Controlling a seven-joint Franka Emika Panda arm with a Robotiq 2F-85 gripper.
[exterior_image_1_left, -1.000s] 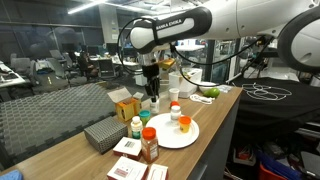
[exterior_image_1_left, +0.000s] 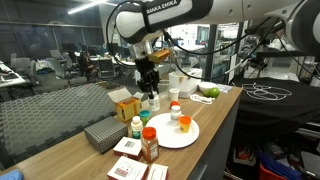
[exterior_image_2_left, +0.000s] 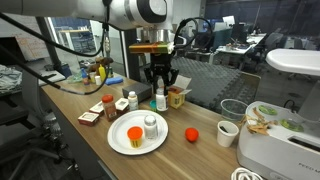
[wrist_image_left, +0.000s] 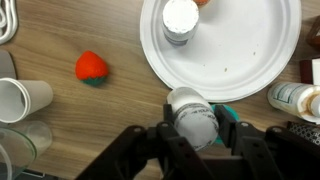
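Note:
My gripper is shut on a white-capped bottle (wrist_image_left: 195, 115), which fills the space between its dark fingers in the wrist view. From the second exterior view, the white bottle (exterior_image_2_left: 161, 101) hangs upright under the gripper (exterior_image_2_left: 161, 82), behind the plate. The first exterior view has the gripper (exterior_image_1_left: 148, 84) just above the bottle (exterior_image_1_left: 154, 102). A teal cup (wrist_image_left: 222, 141) shows partly hidden beside the bottle. Whether the bottle's base touches the table cannot be told.
A round white plate (wrist_image_left: 230, 72) bears another white-capped bottle (wrist_image_left: 181, 18) and an orange cup (exterior_image_2_left: 135, 136). A red strawberry-like object (wrist_image_left: 91, 67) and white cups (exterior_image_2_left: 228, 132) lie to one side. An open cardboard box (exterior_image_1_left: 125, 105) stands near the gripper.
The arm has risen and shifted slightly left in the first exterior view. The plate and the items on it have stayed where they were.

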